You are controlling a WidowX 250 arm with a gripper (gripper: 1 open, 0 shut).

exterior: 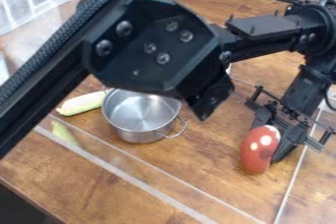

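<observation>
At the right of the view my black gripper [280, 126] points down over the wooden table, shut on a red toy [256, 154] with white spots, which looks like a mushroom or similar. The toy is tilted, its lower end near or on the table; whether it touches is unclear. Part of the fingers is hidden behind it.
A steel pot [138, 117] sits left of the gripper, with a yellow corn toy [82, 103] beside it. The black arm spans the upper view, hiding much of the table [157, 184]. The lower middle of the table is clear.
</observation>
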